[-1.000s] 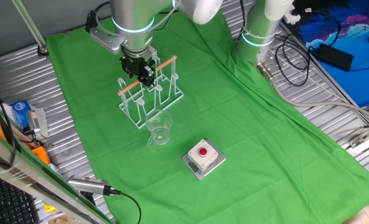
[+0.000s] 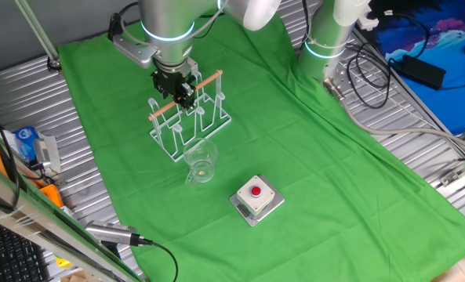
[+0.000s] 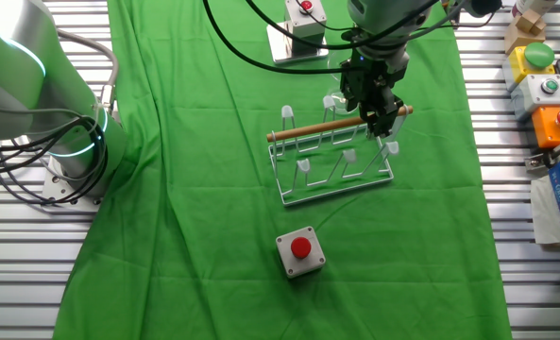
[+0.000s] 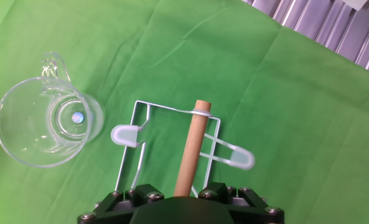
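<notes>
My gripper is low over the drying rack, close to its wooden bar. In the wrist view the wooden bar runs down between the black finger parts; the fingertips are hidden there, and I cannot tell whether they touch the bar. The white wire rack stands on green cloth, its prongs capped with pale tips. Beside the rack, a clear glass mug stands apart from my gripper. Its handle shows in the wrist view.
A box with a red button sits on a metal plate near the mug. Another red-button box lies on the rack's other side. Dark cables hang across the second exterior view. Much of the green cloth is bare.
</notes>
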